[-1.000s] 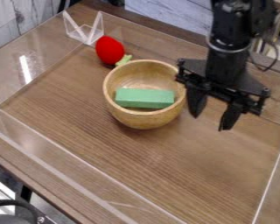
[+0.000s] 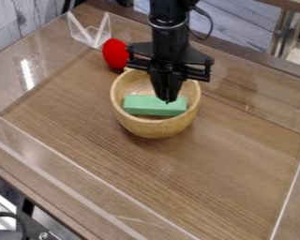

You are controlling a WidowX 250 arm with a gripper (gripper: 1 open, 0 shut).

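Note:
My black gripper (image 2: 169, 77) hangs over the back half of a round tan bowl (image 2: 150, 127), its tips pointing down, shut with nothing visible between them. A green block (image 2: 147, 106) lies inside the bowl, just below and in front of the gripper. A red object (image 2: 115, 56) sits behind the bowl to the left, partly hidden by the arm.
A clear wire or plastic item (image 2: 87, 29) stands at the back left. The wooden table (image 2: 216, 178) is clear at the front and right. A dark cable or object lies at the lower left edge.
The gripper has moved left from the right side of the table to over the bowl. The bowl and green block look unmoved.

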